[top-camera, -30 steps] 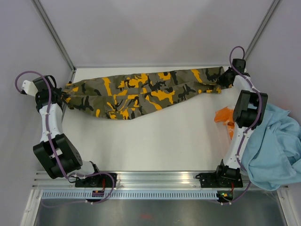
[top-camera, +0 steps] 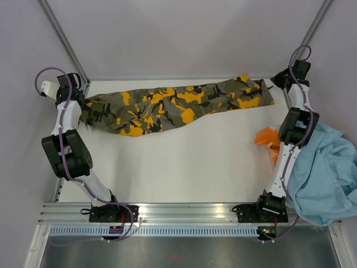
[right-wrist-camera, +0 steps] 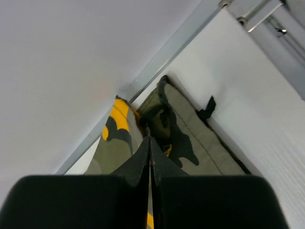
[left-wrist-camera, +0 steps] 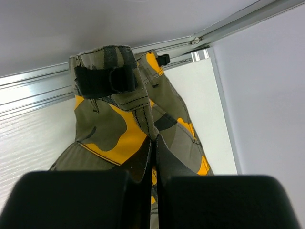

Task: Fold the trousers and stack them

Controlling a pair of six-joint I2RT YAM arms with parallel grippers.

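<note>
Camouflage trousers (top-camera: 167,106) in olive, black and yellow lie folded lengthwise along the back of the white table (top-camera: 178,162). At their left end, my left gripper (top-camera: 82,97) is shut on the trousers; in the left wrist view a doubled waistband with a black tab (left-wrist-camera: 105,81) rises from its fingertips (left-wrist-camera: 150,145). My right gripper (top-camera: 274,82) is just beyond the trousers' right end, shut; in the right wrist view the cuff area (right-wrist-camera: 200,143) lies below its fingers (right-wrist-camera: 143,167), and nothing shows clearly between them.
An orange plastic bag (top-camera: 268,139) is at the right edge of the table, beside a large light blue cloth (top-camera: 323,178). The middle and front of the table are clear. Walls border the back and sides.
My right gripper went back and rightward; the trousers' right end is no longer at it. The lower layer has narrowed into the fold. My left gripper moved slightly back and rightward.
</note>
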